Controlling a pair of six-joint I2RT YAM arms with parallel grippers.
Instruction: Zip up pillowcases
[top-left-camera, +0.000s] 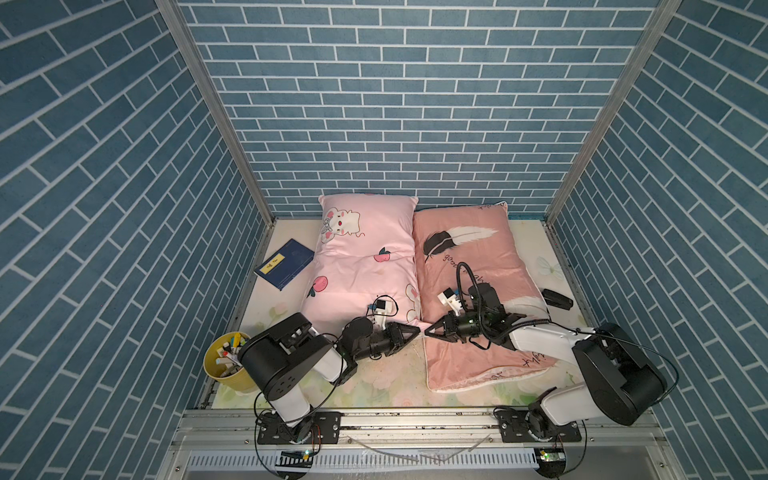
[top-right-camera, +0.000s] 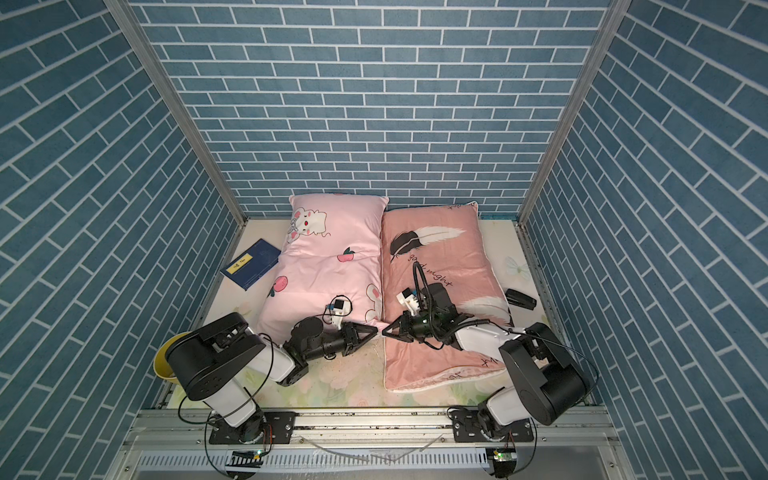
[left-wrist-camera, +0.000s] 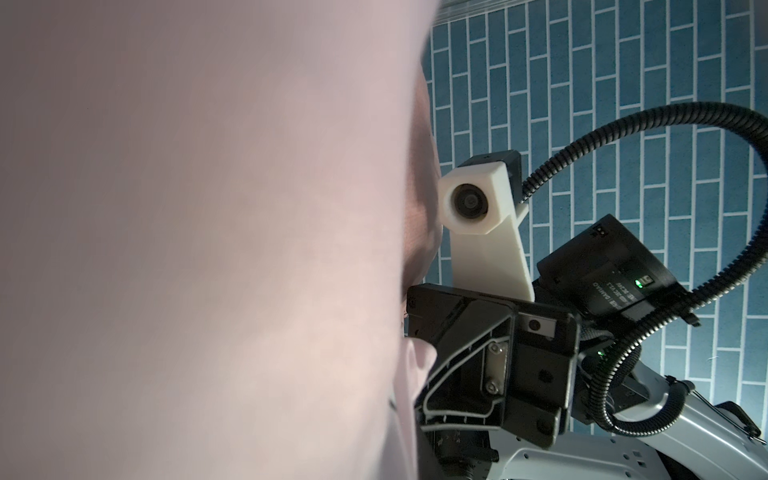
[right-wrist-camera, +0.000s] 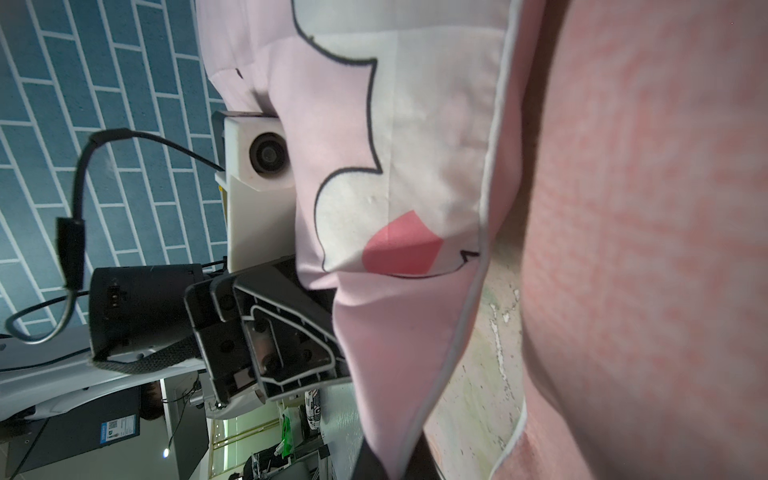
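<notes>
Two pillows lie side by side: a light pink pillowcase (top-left-camera: 360, 240) with mouse print and a darker pink one (top-left-camera: 472, 248) with feathers. Both grippers meet at the light case's front right corner. My left gripper (top-left-camera: 409, 330) is close under that corner; light fabric (left-wrist-camera: 200, 240) blurs most of its wrist view, so whether it is open or shut is unclear. My right gripper (top-left-camera: 432, 329) is shut on the pulled-out corner of the light pillowcase (right-wrist-camera: 400, 360). I cannot make out the zipper.
A yellow cup of pens (top-left-camera: 216, 360) stands at the front left, a blue folder (top-left-camera: 288, 268) at left and a black object (top-left-camera: 557, 298) at right. Bare table shows along the front left.
</notes>
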